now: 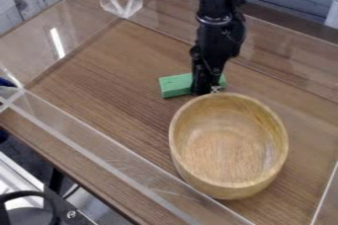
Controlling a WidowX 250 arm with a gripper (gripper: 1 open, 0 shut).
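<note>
My black gripper points down over a green block on the wooden table, its fingertips low at the block's right part and partly covering it. The fingers look close together; whether the block is between them is unclear. Just in front of the block, toward the camera, is a wide, round wooden bowl, empty.
A clear plastic V-shaped piece sits at the back left. Clear plastic edges run along the front left, with a dark cable in the corner. The table left of the block is clear.
</note>
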